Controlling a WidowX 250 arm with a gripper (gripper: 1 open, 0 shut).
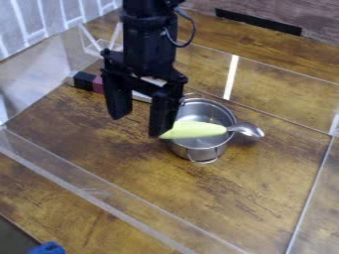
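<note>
My black gripper [141, 113] hangs open at the upper middle, its fingers pointing down, just left of and partly over a steel pot [204, 148]. A pale yellow-green corn cob or similar long vegetable [199, 130] lies across the pot's top, its left end partly behind my right finger. A silver spoon-like utensil [248, 130] sticks out over the pot's right rim. I cannot tell whether the finger touches the vegetable.
A long bar with dark and pink sections [89, 81] lies behind the gripper at the left. Clear tray walls edge the wooden surface [185, 208]. A blue object [47, 248] is at the bottom left corner. The front middle is clear.
</note>
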